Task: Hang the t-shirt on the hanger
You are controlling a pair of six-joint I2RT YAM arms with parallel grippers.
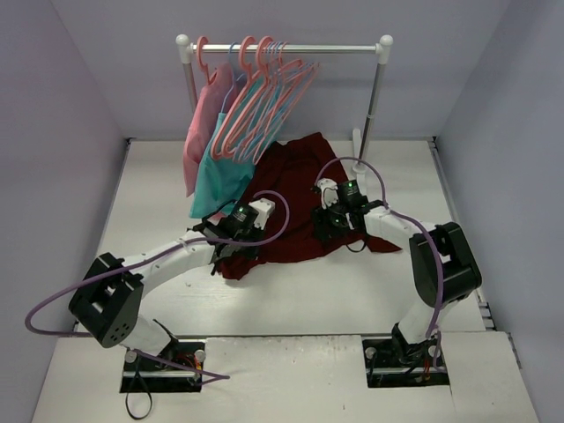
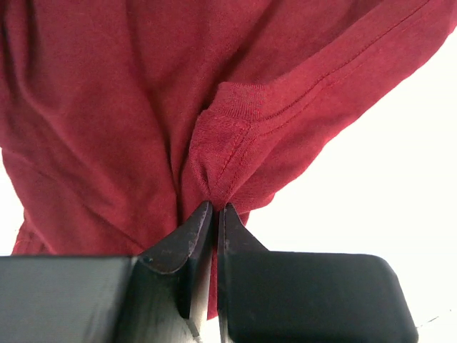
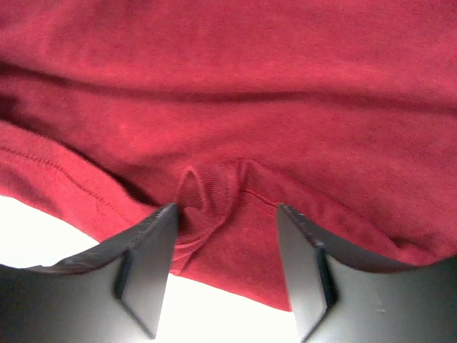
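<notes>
The dark red t-shirt (image 1: 295, 176) lies spread and wrinkled on the table below the rack. In the left wrist view my left gripper is shut on the shirt's fabric beside the collar seam (image 2: 243, 111). My right gripper stands open over the shirt's near edge, with a ribbed, folded bit of collar (image 3: 211, 193) between and below its fingers. Pink hangers (image 1: 273, 97) hang bunched on the rail, apart from the red shirt. In the top view the fingertips of both grippers are hard to make out.
A white rail (image 1: 339, 50) carries a pink shirt (image 1: 204, 128) and a turquoise shirt (image 1: 220, 176) at its left, close by the hangers. The rail's right half is empty. The front of the table (image 1: 291, 304) is bare.
</notes>
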